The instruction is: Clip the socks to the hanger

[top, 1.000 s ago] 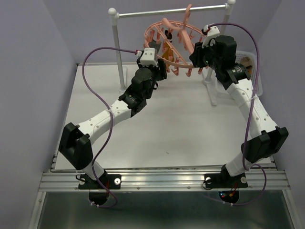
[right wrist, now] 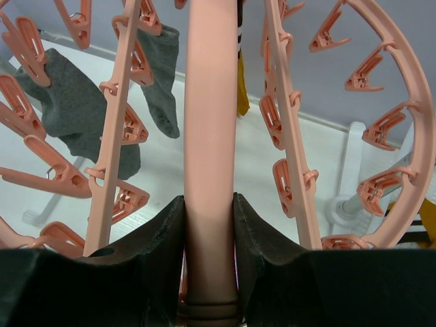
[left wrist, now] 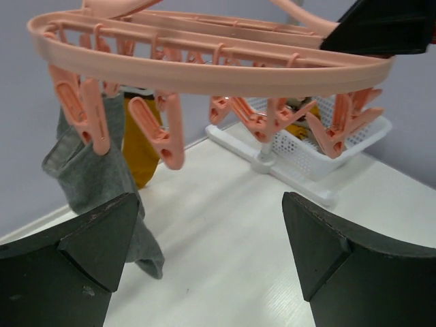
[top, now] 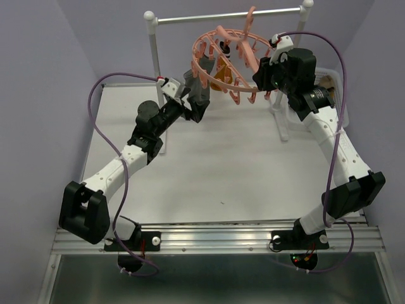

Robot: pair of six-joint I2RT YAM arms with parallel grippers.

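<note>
A pink hanger [top: 231, 81] with clips hangs from a white rail. Under its left side a grey sock [left wrist: 95, 170] hangs from a clip, its lower part dangling free. A second grey sock [right wrist: 161, 71] and a mustard sock [right wrist: 242, 85] hang farther back among the clips. My left gripper [top: 192, 104] is open at the hanger's left; no cloth is held between its fingers, and the grey sock shows behind the left one. On the right, my right gripper [top: 263, 73] is shut on the hanger's pink bar [right wrist: 210, 136].
A white basket [left wrist: 313, 146] with yellow and dark items stands at the back right. The stand's white posts [top: 155, 54] and feet [top: 279, 120] flank the hanger. Most of the white table [top: 215, 164] is bare.
My left gripper has drawn back leftward from the hanger, and its fingers now stand wide apart. The grey sock that it covered now shows hanging. The right arm has barely moved.
</note>
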